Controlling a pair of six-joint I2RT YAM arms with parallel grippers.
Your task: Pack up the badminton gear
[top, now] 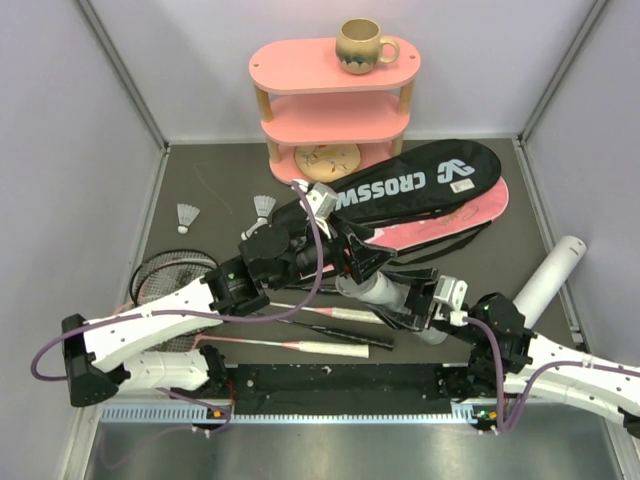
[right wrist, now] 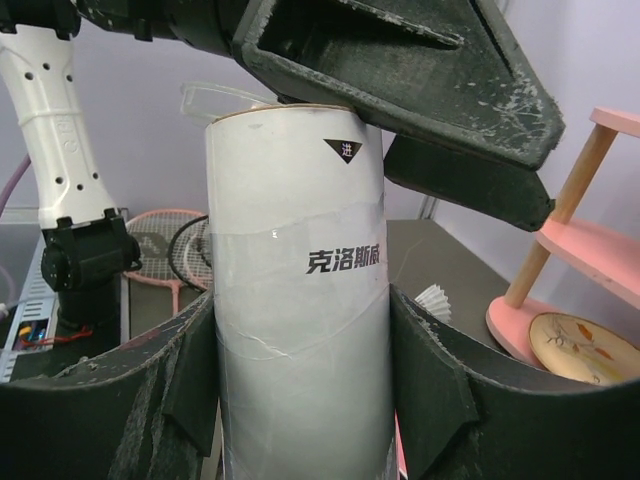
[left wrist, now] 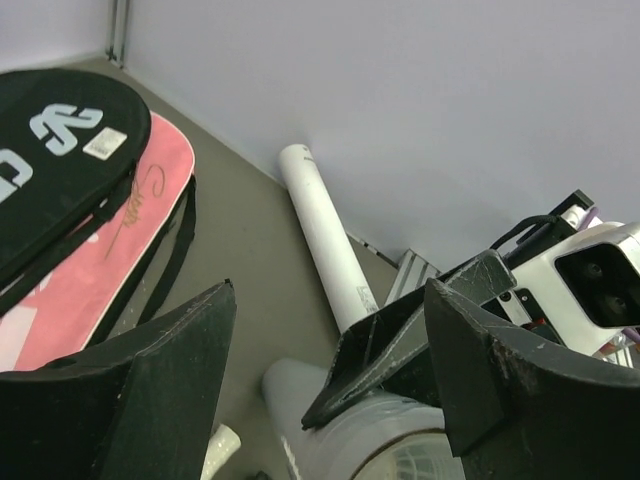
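Note:
My right gripper is shut on a white shuttlecock tube, held tilted above the table with Chinese print on its side. At the tube's upper end, my left gripper stands open, its fingers over and beside the rim. A clear plastic lid shows at the far side of that rim, but whether it is still attached I cannot tell. In the left wrist view, the tube's end looks open, with pale ribbed shuttlecock feathers inside. Two loose shuttlecocks lie on the table's left side.
Several rackets lie at left, handles pointing right beneath the arms. A black Crossway bag rests on a pink one. Behind stands a pink shelf with a mug. Another white tube lies along the right wall.

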